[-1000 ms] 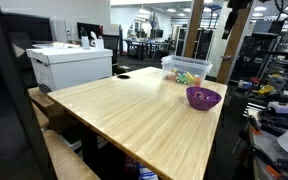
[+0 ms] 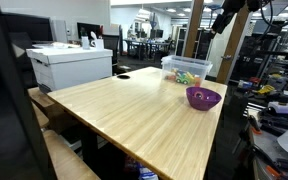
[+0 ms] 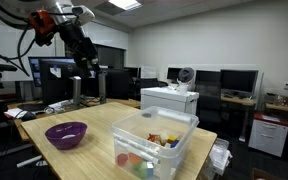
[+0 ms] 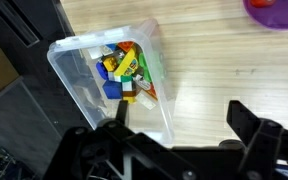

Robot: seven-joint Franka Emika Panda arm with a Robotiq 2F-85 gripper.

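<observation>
High over the table, my gripper stands open, its two dark fingers wide apart and nothing between them in the wrist view. Below it, on the left of that view, a clear plastic bin holds several colourful blocks in blue, yellow, red, green and white. A purple bowl rests near the table's edge, apart from the bin; a small reddish item lies in it, partly cut off by the frame. In the second exterior view, the gripper hangs well above both bowl and bin.
Much of the wooden table is bare. A dark flat round object lies at its far edge. Beyond the table stands a white cabinet; desks with monitors fill the background.
In the first exterior view, the arm and gripper have shifted slightly left, high above the table. The bowl and bin have not moved.
</observation>
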